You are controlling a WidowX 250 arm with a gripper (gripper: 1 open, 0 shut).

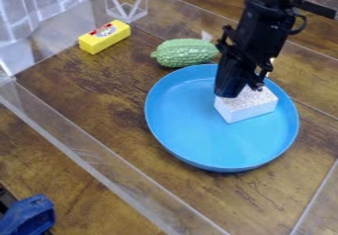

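Note:
A blue plate (211, 140) lies on the wooden table, with a white block (248, 105) resting on its back right part. My black gripper (220, 85) reaches down from the top, its tips just above and left of the white block. It looks shut, with nothing visible between its fingers; the tips are dark and partly hard to make out.
A green corn-like object (183, 52) lies behind the plate. A yellow box (105, 37) sits at the back left. A blue object (24, 217) is at the front left corner. The left middle of the table is clear, beside a transparent edge.

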